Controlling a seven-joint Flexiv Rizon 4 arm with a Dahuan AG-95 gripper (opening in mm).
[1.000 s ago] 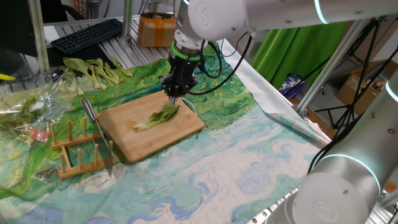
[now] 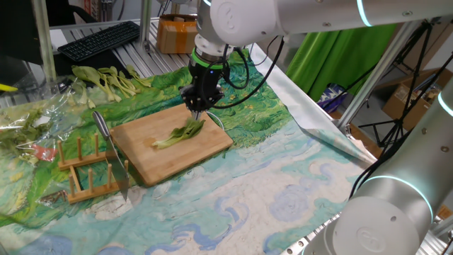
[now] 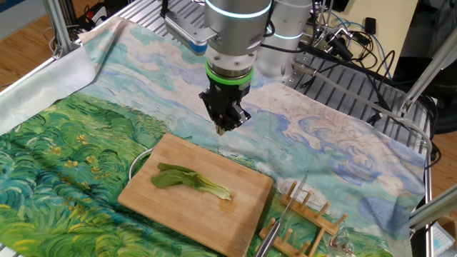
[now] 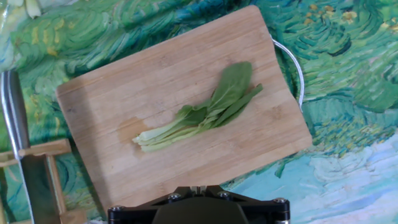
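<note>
A leafy green vegetable (image 4: 208,112) with pale stalks lies flat on the wooden cutting board (image 4: 149,68), roughly mid-board. Exterior view 2 shows the same vegetable (image 3: 187,180) with nothing touching it. My gripper (image 3: 220,131) hangs above the board's edge, pointing down and clear of the greens. Its narrow tips are together, with nothing seen between them. In exterior view 1 the gripper (image 2: 196,115) overlaps the leaf end only along the line of sight. At the bottom of the wrist view the gripper shows only its top parts.
A knife (image 4: 15,118) rests in a wooden peg rack (image 2: 92,190) close beside the board. More greens (image 2: 110,81) lie at the back, and a clear plastic bag (image 2: 28,134) is at the left. Bare patterned cloth (image 2: 283,191) covers the front and right.
Early in the last second the arm's wrist shifted slightly left in exterior view 1. The gripper tips stayed almost in place. Vegetable, board and knife have not moved.
</note>
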